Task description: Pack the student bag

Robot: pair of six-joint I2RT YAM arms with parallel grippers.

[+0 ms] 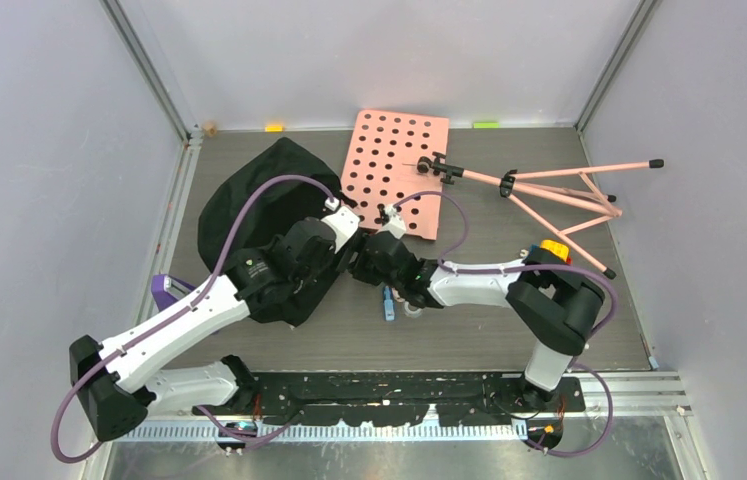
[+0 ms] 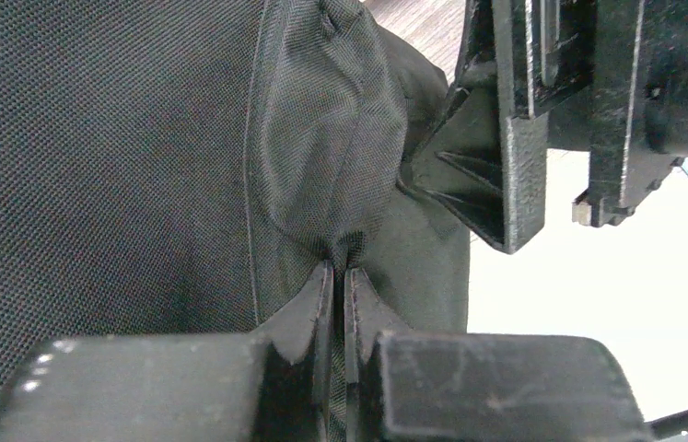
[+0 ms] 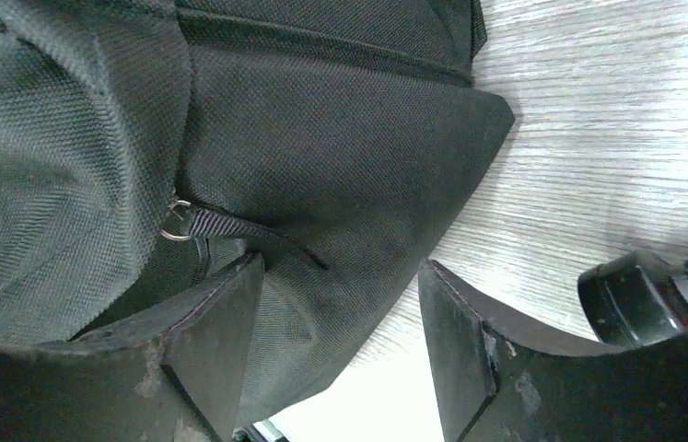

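The dark bag (image 1: 264, 195) lies on the left of the table. In the left wrist view my left gripper is shut on a fold of the bag's dark fabric (image 2: 321, 166). My right gripper stands open over the bag's right side, close to a zipper pull (image 3: 243, 226) with a small metal ring. Its left finger reaches over the fabric; the pull lies above and between the fingertips, not gripped. A black and red object (image 3: 639, 295) shows at the right of that view. A blue item (image 1: 389, 305) and a tape roll (image 1: 412, 310) lie below the right gripper.
A pink perforated board (image 1: 399, 160) lies behind the grippers, with a pink tripod (image 1: 559, 195) to its right. Yellow blocks (image 1: 555, 250) sit partly behind the right arm. A purple box (image 1: 169, 290) is at the left edge. The table's front middle is clear.
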